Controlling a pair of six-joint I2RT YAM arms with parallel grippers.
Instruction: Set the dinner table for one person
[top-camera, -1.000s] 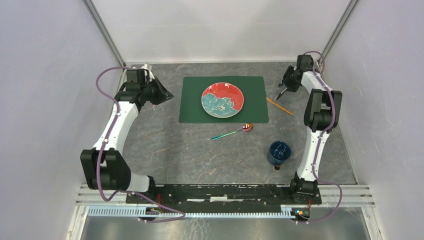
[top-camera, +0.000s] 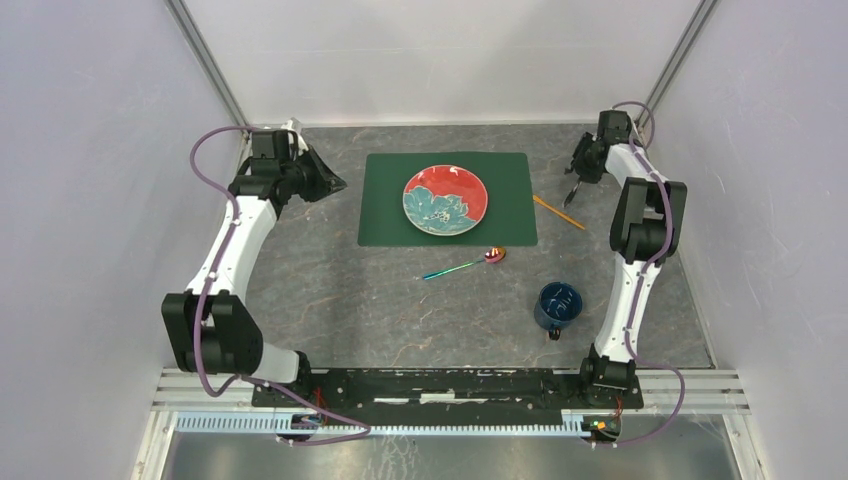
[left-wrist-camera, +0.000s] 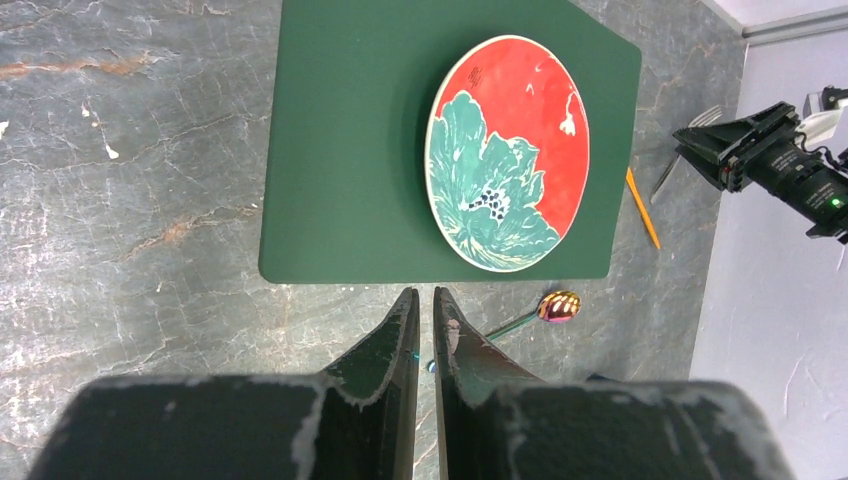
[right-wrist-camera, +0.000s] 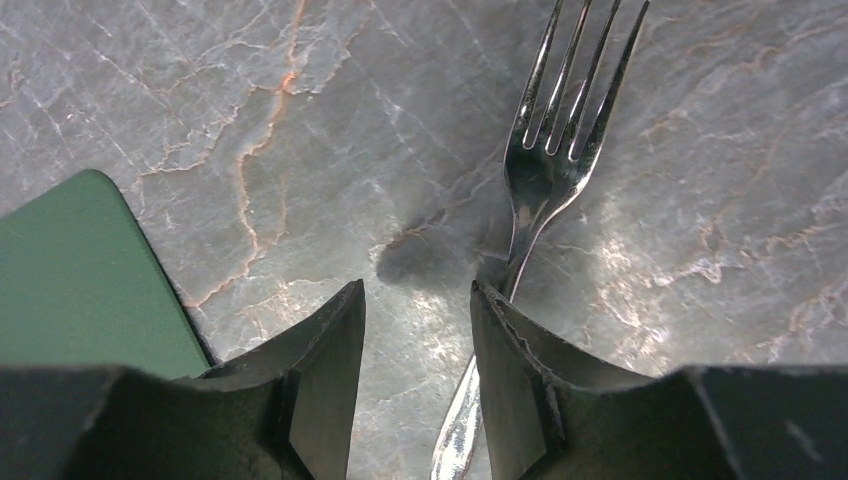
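Note:
A red and teal flowered plate (top-camera: 445, 200) rests on the dark green placemat (top-camera: 380, 200). The shiny fork (right-wrist-camera: 530, 190) lies on the stone tabletop right of the mat; its handle passes beneath my right gripper's right finger (right-wrist-camera: 505, 370). That right gripper is part open, low over the table, and the space between its fingertips is empty. Left of the mat, my left gripper (top-camera: 343, 186) hovers with a narrow empty gap between its fingers. An orange-yellow utensil (top-camera: 560, 213) touches the mat's right edge. Below the mat lies a spoon (top-camera: 465, 267) with a rainbow sheen.
A dark blue mug (top-camera: 557, 303) stands at the front right, its handle toward the front. White walls enclose the table (top-camera: 330, 300), and the right wall is close to my right arm. The front left of the tabletop is bare.
The fork's handle end has shifted right and toward the front, away from the mat. My right gripper has moved slightly right. The left arm has barely moved, while plate, spoon and mug are unchanged.

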